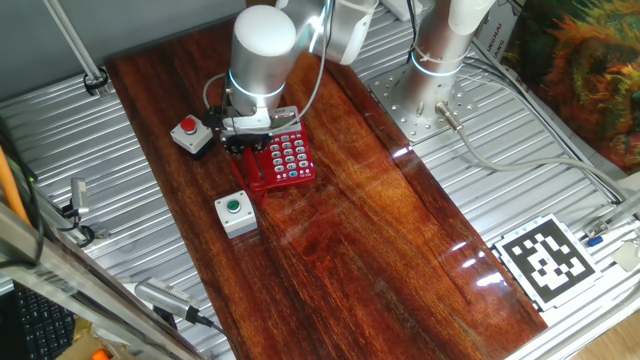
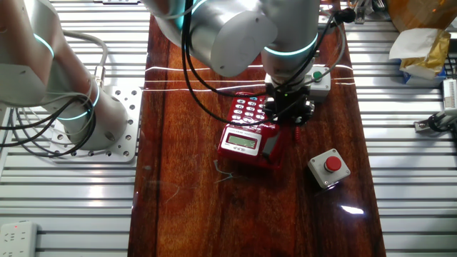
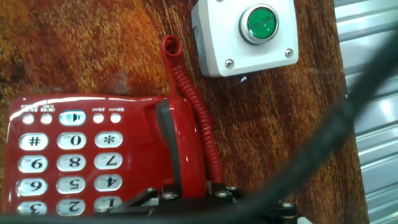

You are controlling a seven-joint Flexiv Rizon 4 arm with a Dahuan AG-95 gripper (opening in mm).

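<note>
A red desk phone (image 1: 287, 160) lies on the brown wooden table, its silver keypad and small display facing up. Along its side rests the red handset (image 3: 186, 146), with a coiled red cord (image 3: 198, 102) beside it. My gripper (image 1: 247, 146) points down at the handset's side of the phone. In exterior view 2 the gripper (image 2: 289, 111) is dark and cluttered by cables. Only its upper linkage shows along the bottom of the wrist view, over the handset; the fingertips are hidden, so whether it grips the handset is unclear.
A white box with a green button (image 3: 260, 23) sits close by the phone. Another box with a red button (image 2: 333, 164) stands near the table edge. A black cable (image 3: 329, 134) crosses the wrist view. Much of the wooden table (image 1: 370, 260) is bare.
</note>
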